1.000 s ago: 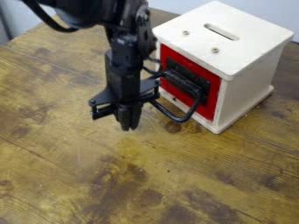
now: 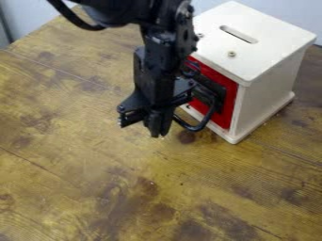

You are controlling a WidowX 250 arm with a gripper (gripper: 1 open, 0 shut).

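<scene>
My black gripper (image 2: 158, 123) hangs low over the wooden table, in front and left of a white box (image 2: 259, 89). Its fingertips are shut, with nothing visible between them. The box has a red front (image 2: 221, 115) carrying dark fittings, partly hidden behind my arm, and a slot and bolts on top. A black handle loops out from the red front.
The wooden table (image 2: 75, 160) is bare to the left and in front of the box. A pale wall shows at the top left corner.
My gripper has shifted slightly right and up from where it was a second ago, nearer the red front. The box is unmoved.
</scene>
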